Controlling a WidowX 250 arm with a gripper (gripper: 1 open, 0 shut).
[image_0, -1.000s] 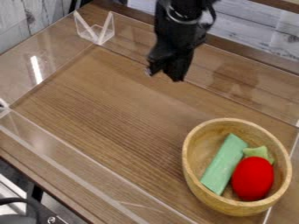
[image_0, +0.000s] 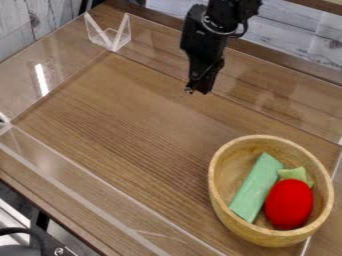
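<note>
My black gripper (image_0: 198, 84) hangs over the back middle of the wooden table (image_0: 120, 130), fingers pointing down; whether it is open or shut is too small to tell. A wooden bowl (image_0: 230, 162) at the front right holds a green bar (image_0: 255, 188), a red round object (image_0: 290, 204) and a small light-green piece partly behind the red one.
A clear plastic object (image_0: 110, 28) stands at the back left. The middle and left of the table are bare, with edges at the left and front left.
My gripper has moved a little to the right. The bowl and its contents are unchanged.
</note>
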